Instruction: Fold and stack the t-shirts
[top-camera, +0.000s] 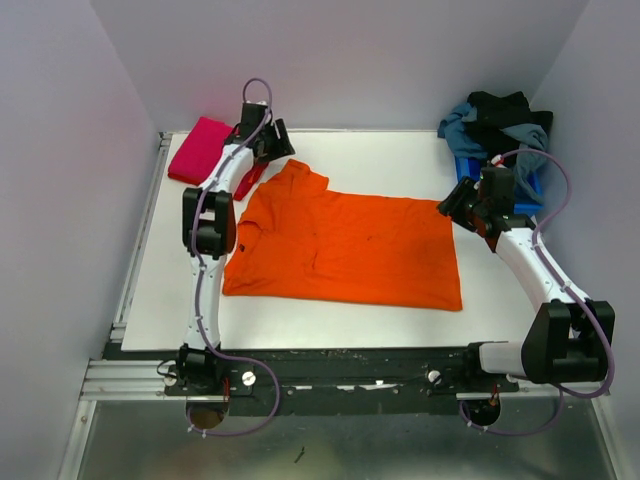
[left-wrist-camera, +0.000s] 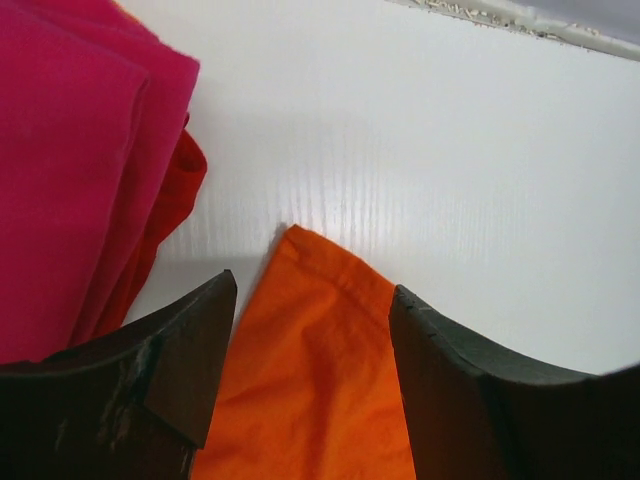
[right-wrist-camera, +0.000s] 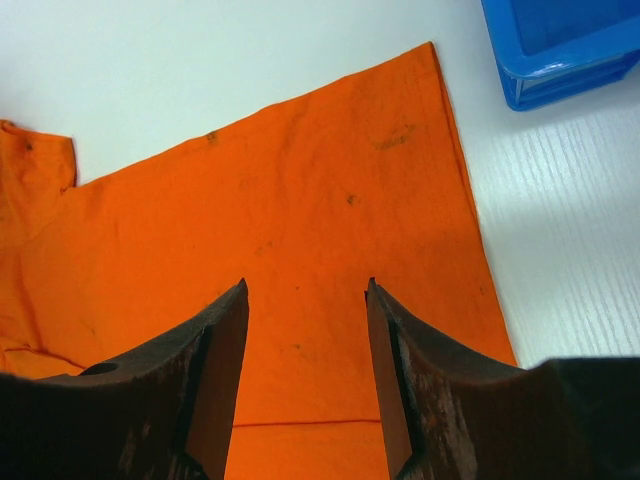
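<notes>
An orange t-shirt (top-camera: 355, 250) lies spread on the white table, its left end rumpled. My left gripper (top-camera: 278, 135) is open above its upper-left corner; in the left wrist view that corner (left-wrist-camera: 300, 270) shows between and beyond the fingers. A folded pink shirt (top-camera: 198, 150) lies at the back left, partly under the left arm. My right gripper (top-camera: 455, 205) hangs over the shirt's back-right corner with its fingers apart and nothing between them; the orange fabric (right-wrist-camera: 300, 200) fills most of its wrist view.
A blue bin (top-camera: 468, 170) piled with dark and blue-grey clothes (top-camera: 500, 125) stands at the back right, beside the right gripper. The table is bare along the back middle and the front edge.
</notes>
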